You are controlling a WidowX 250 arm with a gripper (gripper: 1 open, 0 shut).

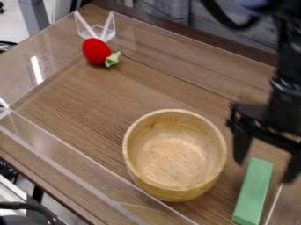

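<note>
My gripper (pixel 256 141), black, hangs at the right side of the camera view, low above the table beside the wooden bowl (pixel 174 155), with its fingers spread open and pointing down. A green block (pixel 252 192) lies below the gripper near the front right. A red object with a green tip (pixel 97 51) lies at the back left.
The wooden table (pixel 88 114) has free room in its middle and left. A clear pointed object (pixel 97 25) lies at the back left behind the red one. Dark space lies beyond the left edge.
</note>
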